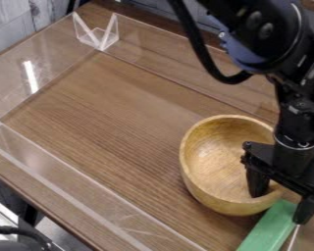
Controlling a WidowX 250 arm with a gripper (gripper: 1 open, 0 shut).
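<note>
My black gripper (281,184) is at the right, open, its fingers reaching down over the right side of a round wooden bowl (202,154). The bowl looks empty where visible; its right part is hidden by the gripper. A green flat object (265,235) lies below the gripper at the bottom right, partly cut off by the frame and partly under the fingers.
The wooden tabletop (94,118) is clear to the left of the bowl. A clear plastic holder (97,32) stands at the far upper left, with clear strips along the table's edges.
</note>
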